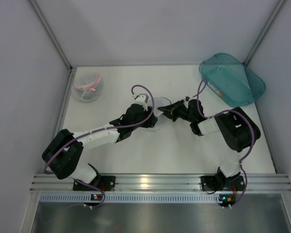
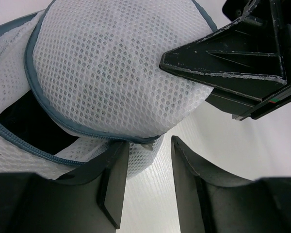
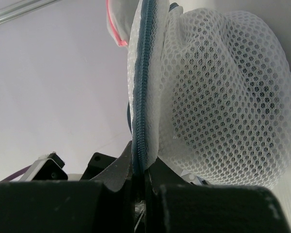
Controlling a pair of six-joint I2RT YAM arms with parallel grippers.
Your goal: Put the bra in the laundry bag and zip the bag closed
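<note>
The white mesh laundry bag (image 1: 160,104) with a blue-grey zipper (image 2: 82,127) lies mid-table between both grippers. In the left wrist view, something black (image 2: 34,124) shows inside the bag's opening. My left gripper is part open at the zipper's end, where a small pale tab shows just above and between its fingertips. My right gripper is shut on the bag's zippered edge, which runs upright from its fingers in the right wrist view.
A second mesh bag with pink trim (image 1: 87,87) lies at the back left. A teal basket (image 1: 233,77) stands at the back right. The table's front is clear between the arms.
</note>
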